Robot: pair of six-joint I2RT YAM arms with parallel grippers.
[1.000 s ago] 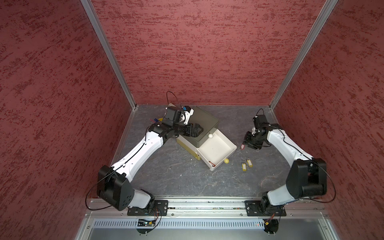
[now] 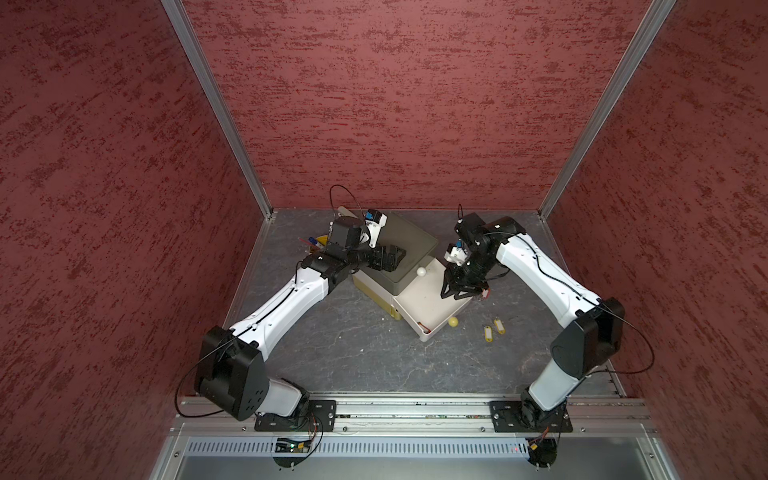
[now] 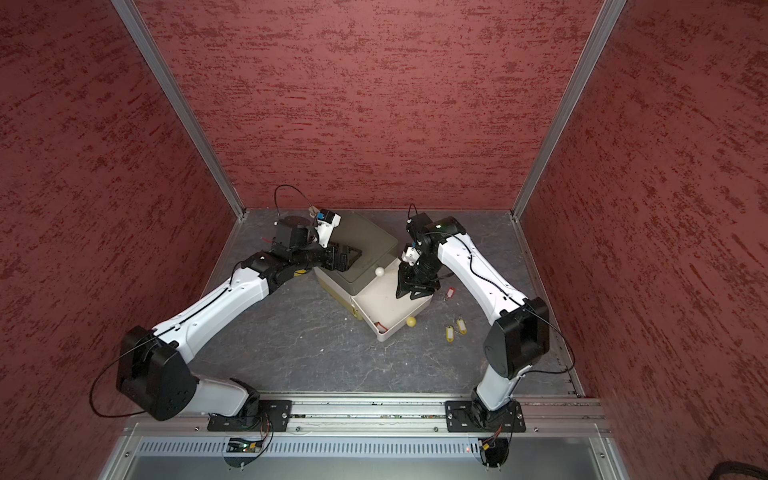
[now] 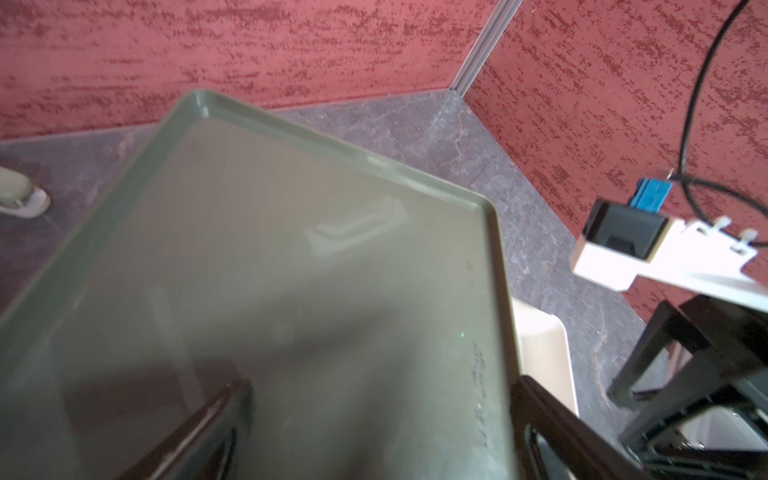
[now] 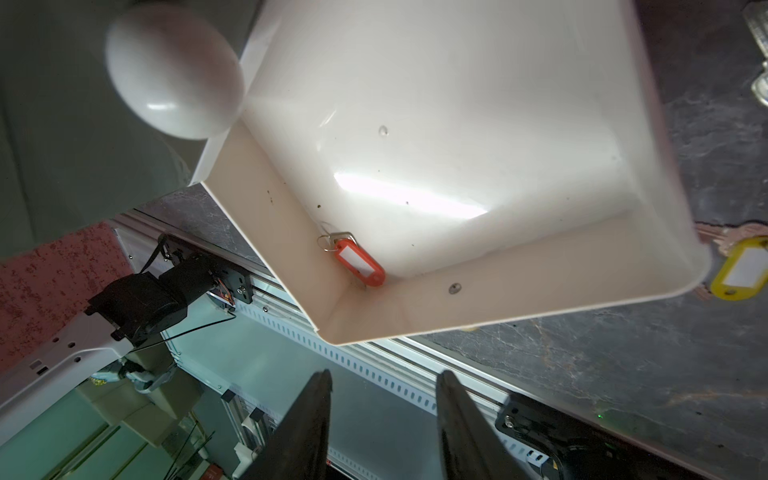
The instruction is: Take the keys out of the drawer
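The white drawer is pulled out of its grey-topped cabinet. In its near corner lies a key ring with a red tag, as the right wrist view shows. Above the drawer hangs my right gripper, open and empty, pointing toward the drawer floor. My left gripper is open over the cabinet's top, nothing between its fingers. On the table right of the drawer are two keys with yellow tags and one with a red tag.
A white round knob is by the drawer's inner edge, and a yellow one is on its outer front. Coloured items lie behind the left arm, partly hidden. The table's front is clear.
My right gripper has moved left from the table beside the keys to above the drawer. The left arm has barely shifted, and the drawer stays where it was.
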